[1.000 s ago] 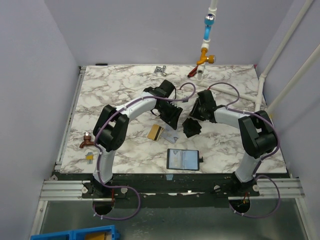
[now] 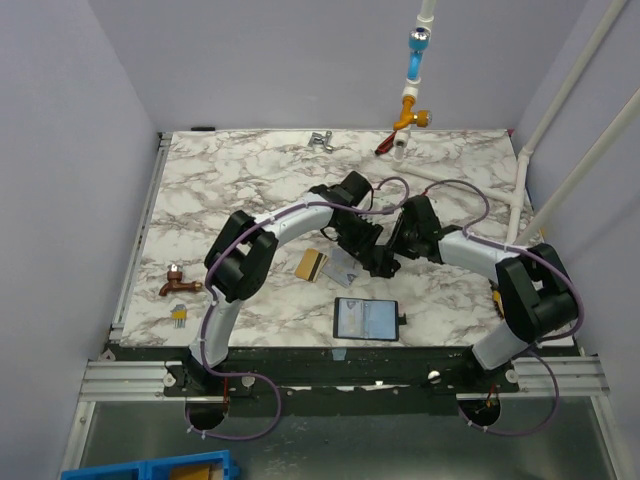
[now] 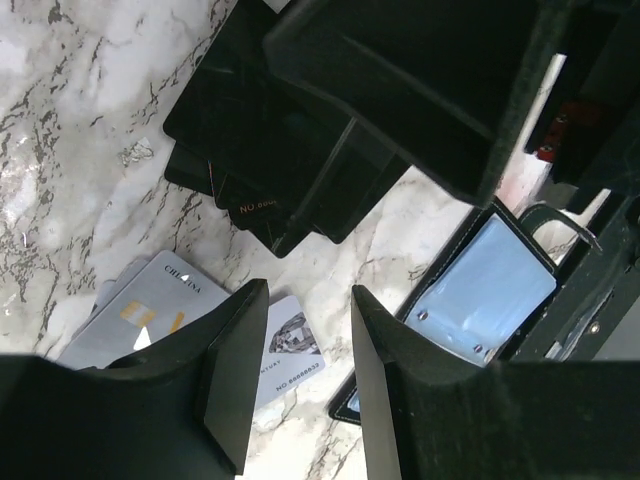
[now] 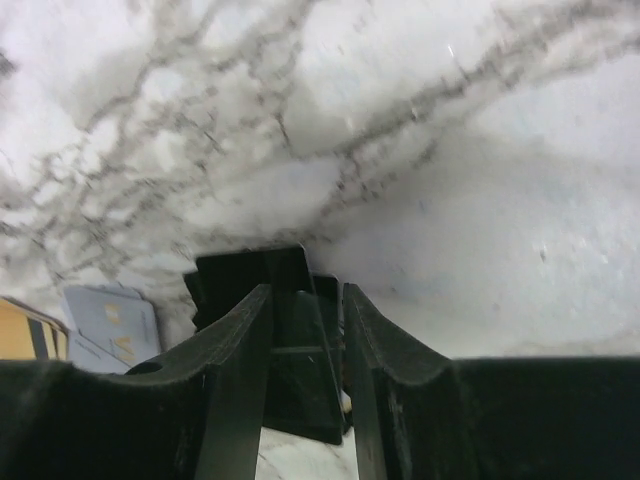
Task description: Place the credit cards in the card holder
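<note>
Black cards lie overlapped on the marble, beside silver cards and a gold card. The card holder, black with a light blue inside, lies at the front. My left gripper is over the cards, fingers apart with nothing between them. My right gripper hangs over the black cards, fingertips apart; the cards show behind them, none clearly held. The two grippers are close together.
A copper tap and small yellow item sit at the left. White pipes and valves stand at the back right. The table's left part is clear except for the copper tap and small yellow item.
The right arm has come forward over the black cards. The left gripper has shifted right, toward the right gripper and the black cards.
</note>
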